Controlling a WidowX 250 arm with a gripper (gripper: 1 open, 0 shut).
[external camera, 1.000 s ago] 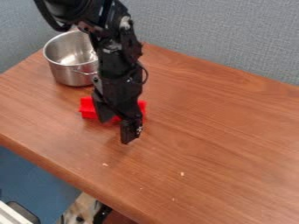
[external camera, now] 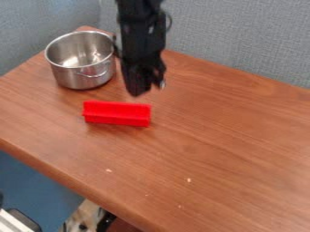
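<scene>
A red block [external camera: 116,112] lies flat on the wooden table near its left side. Behind it stands a shiny metal pot [external camera: 80,60]. My black gripper [external camera: 140,83] hangs above and behind the red block, right of the pot, blurred, so whether it is open or shut is unclear.
The wooden table [external camera: 224,159] is bare to the right and front. A grey wall [external camera: 242,36] bounds it at the back. A blue area lies beyond the left edge at lower left.
My gripper has risen and moved back, away from the red block, which it was partly hiding. The block now shows whole. The pot has not moved.
</scene>
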